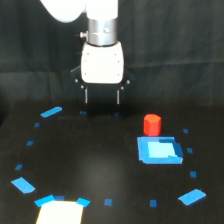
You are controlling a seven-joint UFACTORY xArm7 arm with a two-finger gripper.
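Observation:
My gripper [102,98] hangs at the top of the camera view, left of centre, with its two thin dark fingers set well apart. It is open, and nothing shows between the fingers. To its right and lower in the frame stands a small red block [152,125] with a many-sided top. A blue-edged tray [142,151] with a pale inside lies just in front of the block, whose lower edge meets or overlaps the tray's back rim in the view. Whether the two touch, I cannot tell.
Blue tape strips [51,112] and small blue squares mark the dark table [100,165] around its edges. At the bottom left a cream-coloured object [60,213] is cut off by the frame. The middle of the table is bare.

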